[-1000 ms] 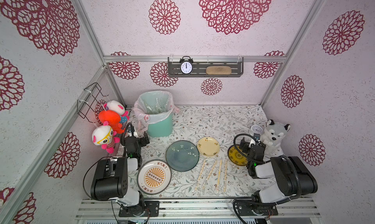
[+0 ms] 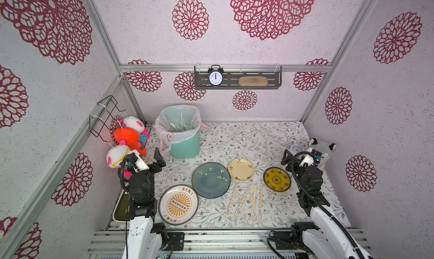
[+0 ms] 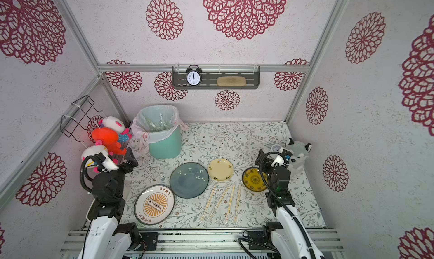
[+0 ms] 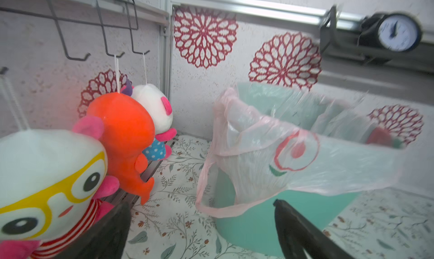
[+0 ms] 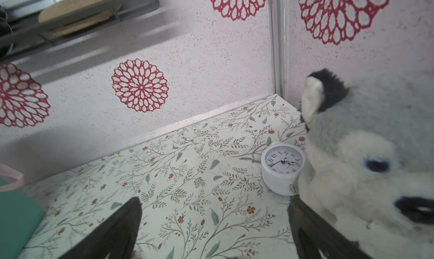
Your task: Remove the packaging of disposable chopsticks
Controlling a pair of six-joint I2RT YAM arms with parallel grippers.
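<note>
Several thin, pale chopstick pieces lie apart, roughly lengthwise, at the front middle of the table, also seen in the top right view as slim strips. Whether any of them still carries a wrapper is too small to tell. My left gripper is raised at the left, facing the bin and the hanging toys, with a wide empty gap between its fingers. On the right side, my right gripper is open and empty too, close to the husky toy. Both are well away from the chopsticks.
A green bin with a pink-edged liner holding clear plastic stands at the back left. Plates flank the chopsticks: white-orange, blue-grey, cream, brown-yellow. The husky toy and white clock sit right. The back middle is free.
Both arms have lifted and straightened. My left gripper has shifted left, in front of the lowest hanging toy; the right one has shifted right, covering part of the husky. Chopsticks and plates stay put.
</note>
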